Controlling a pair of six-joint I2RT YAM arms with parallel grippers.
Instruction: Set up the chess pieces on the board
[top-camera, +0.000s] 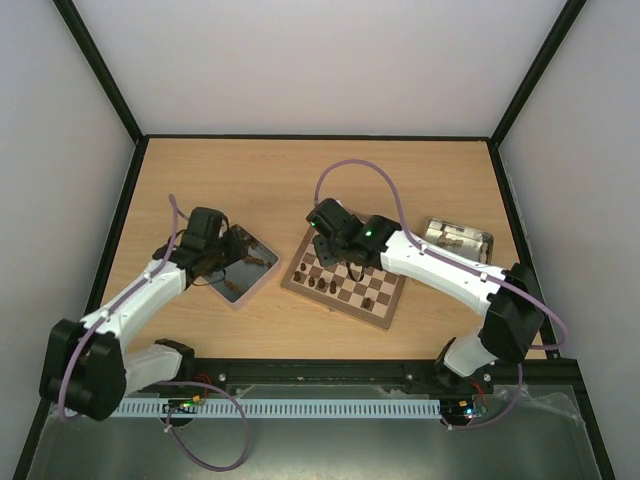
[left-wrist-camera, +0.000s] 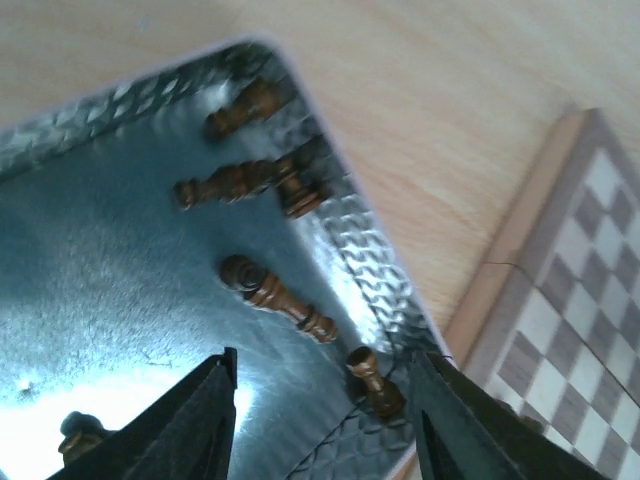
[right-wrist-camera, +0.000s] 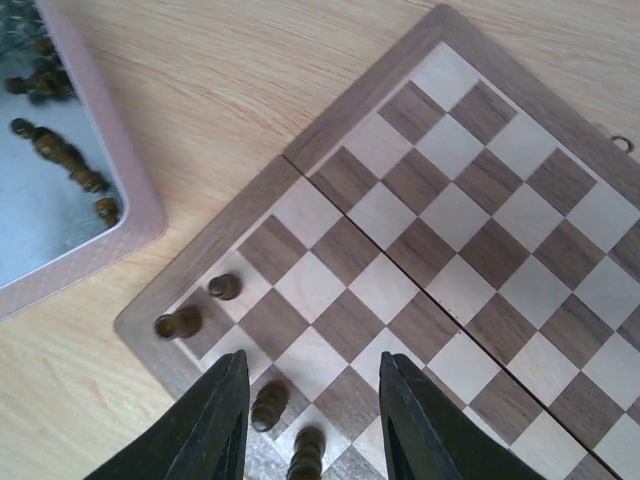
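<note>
The wooden chessboard (top-camera: 360, 300) lies mid-table, with several dark pieces standing near its left end, including a pawn (right-wrist-camera: 225, 286) and others below my right fingertips. My right gripper hangs open above them, nothing between its fingertips. My left gripper is open over the pink-rimmed metal tray (right-wrist-camera: 145, 210), which holds several dark pieces lying on their sides, among them a long piece (left-wrist-camera: 280, 298) just above the fingertips and a small pawn (left-wrist-camera: 380, 390) near the right finger.
A second metal tray (top-camera: 457, 240) with lighter pieces sits right of the board, partly behind the right arm. Bare wooden table (top-camera: 250, 170) is free at the back and along the front edge.
</note>
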